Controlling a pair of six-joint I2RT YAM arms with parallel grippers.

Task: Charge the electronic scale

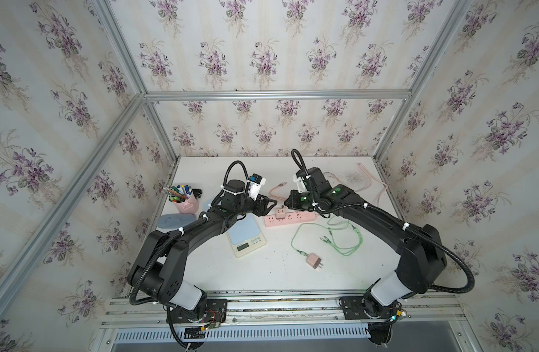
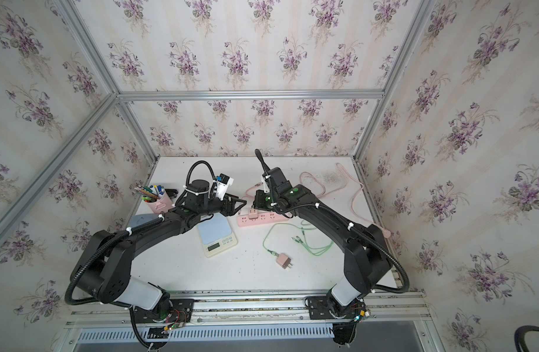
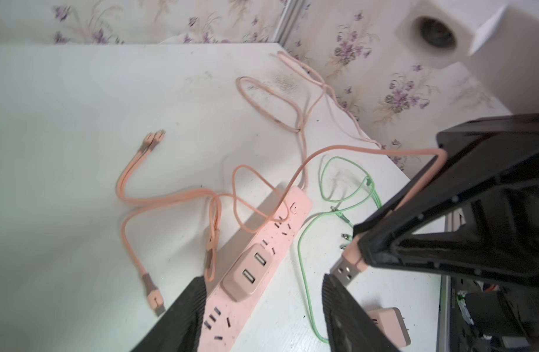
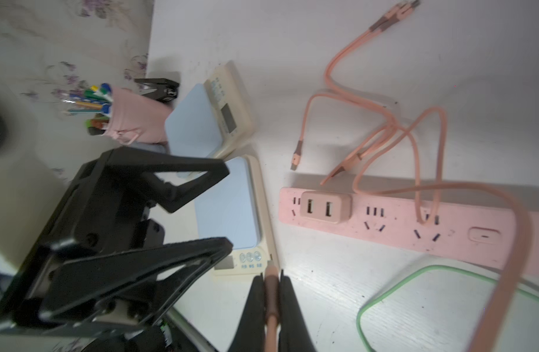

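My right gripper is shut on the plug end of a pink cable, whose metal USB tip sticks out past its fingers in the left wrist view. My left gripper stands open and empty, facing the right one across a small gap. Below them lies a pink power strip with a two-port charger block seated at its left end. The cable's several other ends rest on the table behind the strip. A cream scale with a blue plate is left of the strip.
A second scale sits behind the first, beside a pink pen cup. In front of the strip lie a green cable and a loose pink charger. The front middle of the table is clear.
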